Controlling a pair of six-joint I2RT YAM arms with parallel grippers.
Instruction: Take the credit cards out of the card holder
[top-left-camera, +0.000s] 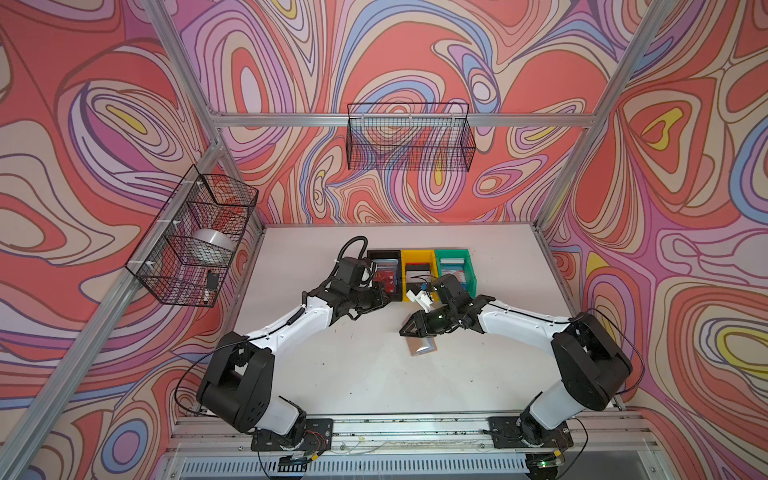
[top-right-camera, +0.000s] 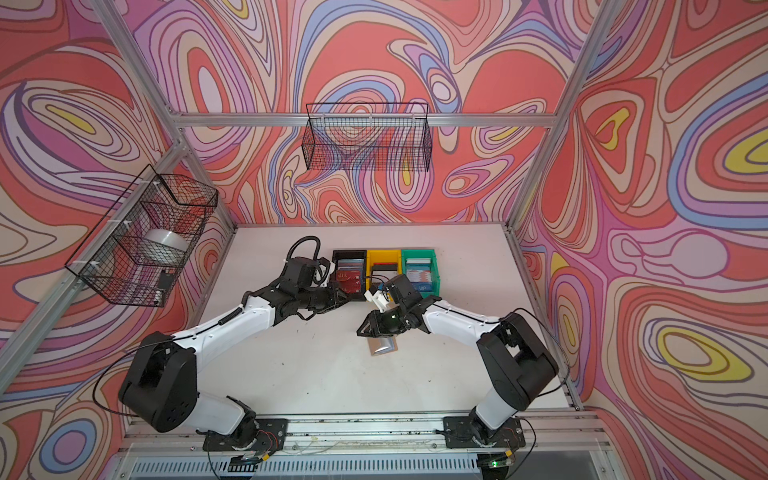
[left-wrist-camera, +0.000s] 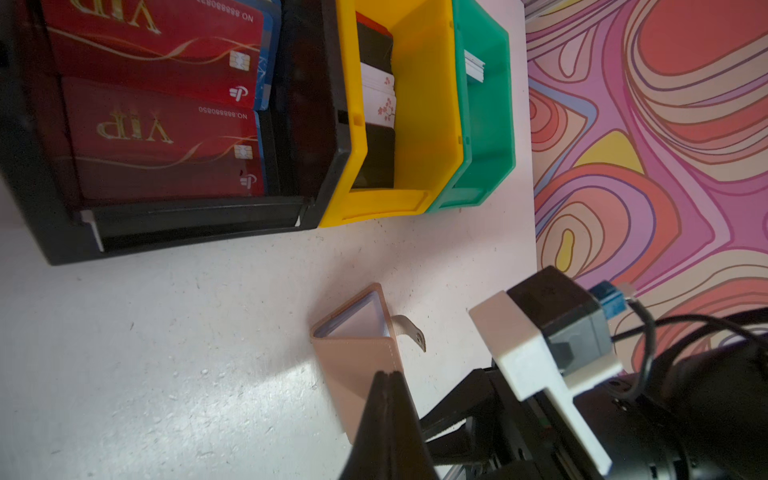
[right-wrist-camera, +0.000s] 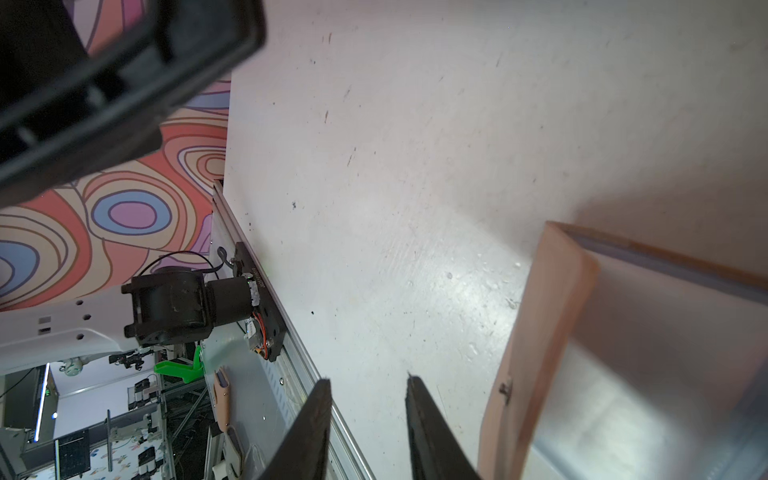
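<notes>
A peach card holder (left-wrist-camera: 356, 360) with a clear sleeve lies on the white table, in front of the coloured bins. My right gripper is part open just above it, its fingertips beside the holder's edge (right-wrist-camera: 536, 360), nothing visible between them. My left gripper is shut, held higher, near the black bin (left-wrist-camera: 192, 216) at the back, with nothing visible in it; the holder lies below it in the left wrist view. Red VIP cards (left-wrist-camera: 164, 136) sit in the black bin.
Yellow (left-wrist-camera: 420, 96) and green (left-wrist-camera: 488, 120) bins with cards stand right of the black bin. Wire baskets (top-left-camera: 410, 136) hang at the back and left. The table's sides and front are clear.
</notes>
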